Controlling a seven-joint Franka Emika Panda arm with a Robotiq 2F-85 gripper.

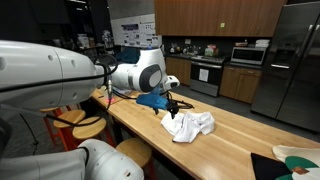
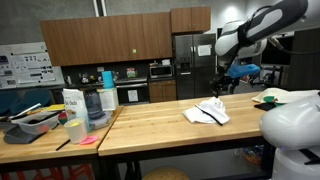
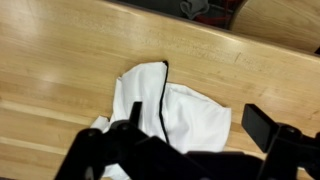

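A white cloth (image 1: 187, 124) with a dark stripe lies crumpled on the wooden table (image 1: 232, 134). In the wrist view the cloth (image 3: 170, 110) spreads below and between the fingers, its dark-tipped corner pointing to the top of the picture. My gripper is open above it, its two black fingers wide apart with nothing held between them. From the second exterior view, the cloth (image 2: 207, 111) rests near the table's right part, with the gripper's fingers over it, hard to make out at this size.
At the table's far left in the second exterior view stand a paper bag (image 2: 107, 90), a dark clear jar, a white cup and a clear plastic container (image 2: 35, 120). A black item (image 1: 269, 167) and a green-and-white object (image 1: 297, 154) lie at the near right. Between these and the cloth, the table is bare.
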